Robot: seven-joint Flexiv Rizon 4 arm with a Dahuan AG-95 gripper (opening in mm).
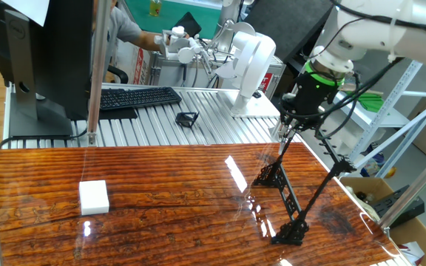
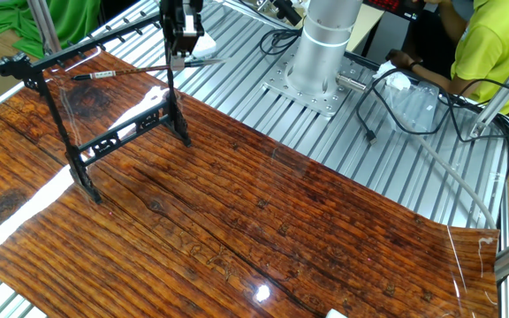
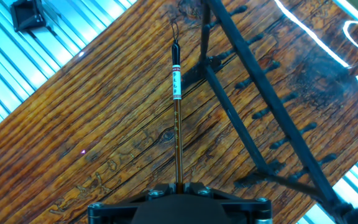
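A writing brush (image 3: 178,121) with a brown handle, white label and black, looped end runs straight out from my gripper in the wrist view. My fingers are shut on its handle. Exterior view 2 shows the brush (image 2: 135,71) roughly level, its pale tip past the far side of my gripper (image 2: 178,62). Close by stands a black rack (image 2: 124,137) with a row of pegs along its top bar; the brush is beside that bar, and whether they touch I cannot tell. In exterior view 1 my gripper (image 1: 290,127) is at the rack's far end, the brush hardly visible.
A white block (image 1: 94,197) lies on the left of the glossy wooden board (image 1: 168,222). Between block and rack the board is bare. Behind it are a keyboard (image 1: 139,97), a small black holder (image 1: 186,119) and a white fan-like device (image 1: 254,63).
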